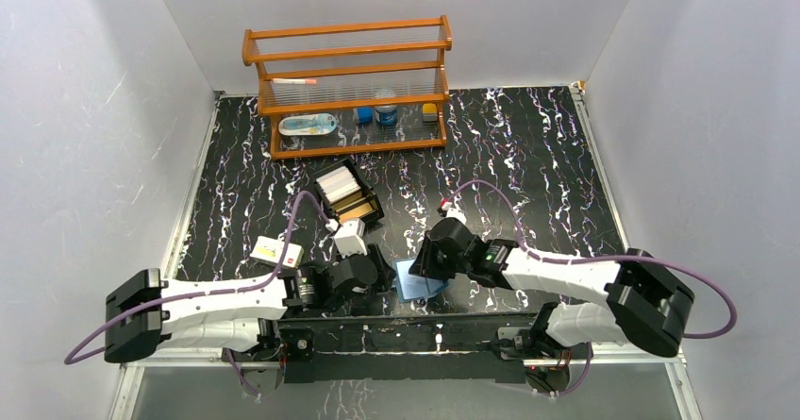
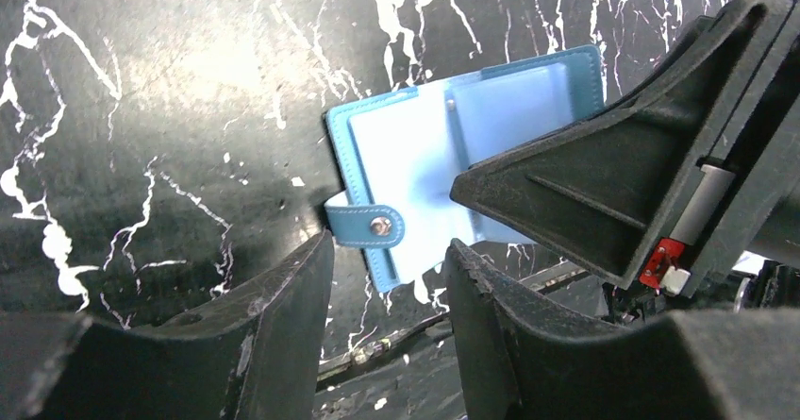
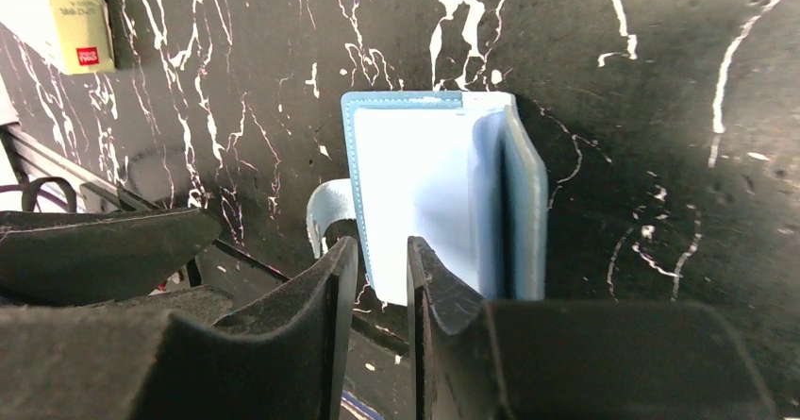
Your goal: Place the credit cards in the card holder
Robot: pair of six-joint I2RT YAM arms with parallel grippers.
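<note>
The blue card holder [image 1: 411, 286] lies at the table's front, between my two grippers. In the left wrist view its strap with a metal snap [image 2: 379, 226] sticks out toward my left gripper. That gripper is open with nothing between its fingers, the strap lying beyond its tips. My right gripper stands part open above the holder's pale inner face, its fingers empty. One cover [image 3: 528, 203] rises steeply at the right of that face. A black box [image 1: 373, 210] behind the left arm holds white and tan flat pieces; single cards cannot be made out.
Left of the box, a white and yellow packet [image 1: 276, 251] lies by the left arm. A wooden rack [image 1: 358, 151] with small goods stands at the back. Table space at the right rear is clear.
</note>
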